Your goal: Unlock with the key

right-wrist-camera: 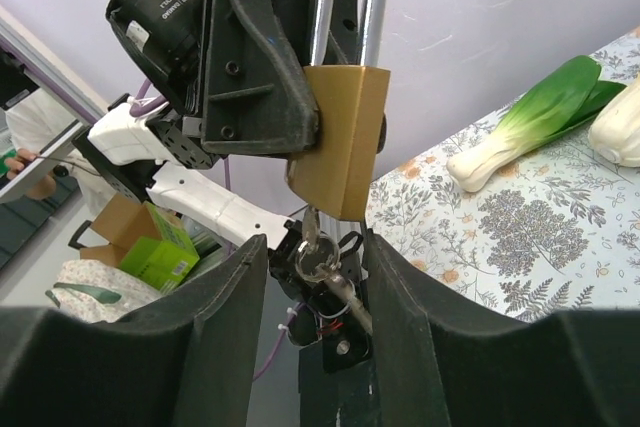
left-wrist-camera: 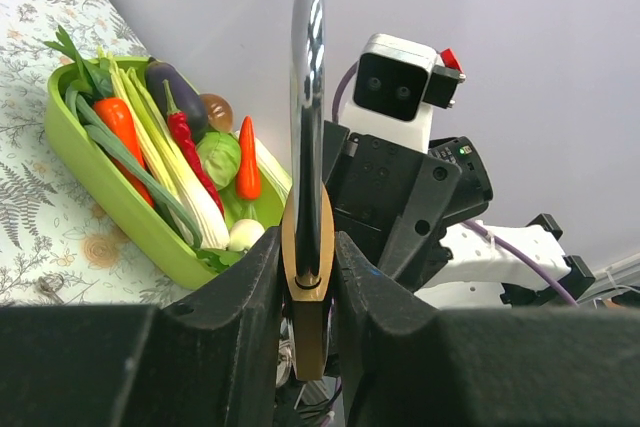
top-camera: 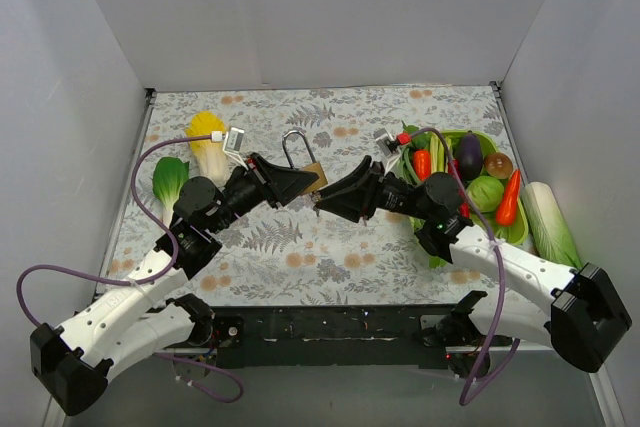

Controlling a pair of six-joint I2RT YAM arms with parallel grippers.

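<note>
A brass padlock (right-wrist-camera: 338, 142) with a steel shackle (left-wrist-camera: 308, 97) is held up off the table by my left gripper, which is shut on its body. Under the padlock, in the right wrist view, a key (right-wrist-camera: 318, 259) points up at its underside, with a ring and other keys dangling from it. Whether its blade sits inside the keyhole cannot be made out. My right gripper is part open, one finger on either side of the key with gaps showing. From above, the right gripper's tips lie close beside the padlock.
A green basket of vegetables (top-camera: 515, 230) stands on the right, partly behind my right arm, beside a long pale cabbage (top-camera: 551, 225). Leafy vegetables, one a bok choy (top-camera: 170, 182), lie at left. The patterned table (top-camera: 300, 277) is clear in the middle.
</note>
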